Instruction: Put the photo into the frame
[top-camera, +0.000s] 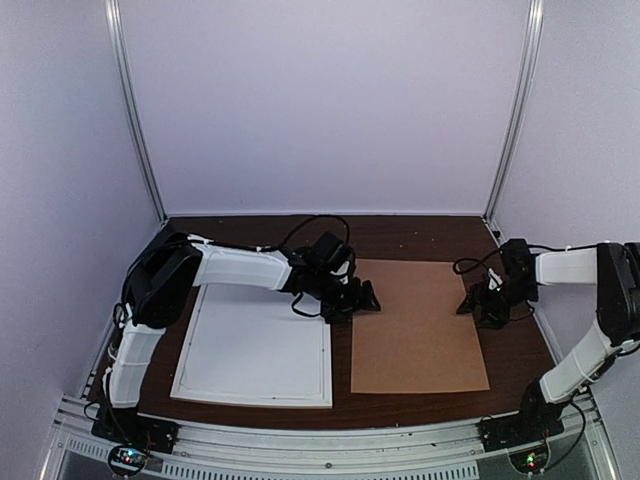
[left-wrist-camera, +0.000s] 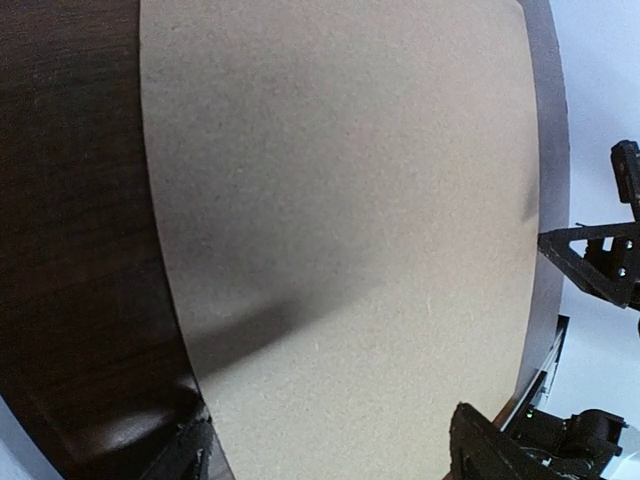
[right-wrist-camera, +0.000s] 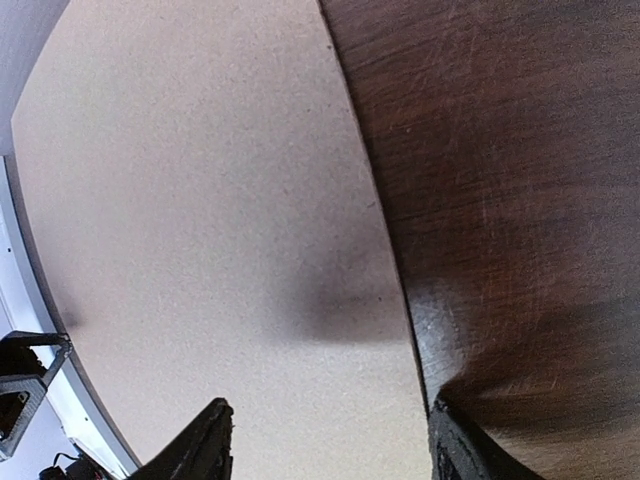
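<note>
A square brown board (top-camera: 418, 340) lies flat on the dark table, right of the white frame (top-camera: 250, 350); no picture shows on either. My left gripper (top-camera: 355, 298) is low at the board's upper left edge; in the left wrist view its fingertips (left-wrist-camera: 470, 440) stand apart across that edge, open. My right gripper (top-camera: 480, 305) is at the board's right edge; in the right wrist view its fingertips (right-wrist-camera: 460, 445) straddle or touch that edge, apart from each other, open. Neither holds anything that shows.
Bare dark tabletop (top-camera: 410, 235) runs behind the board, with a narrow strip between frame and board. Walls close in the back and both sides. The left arm reaches over the frame's upper part.
</note>
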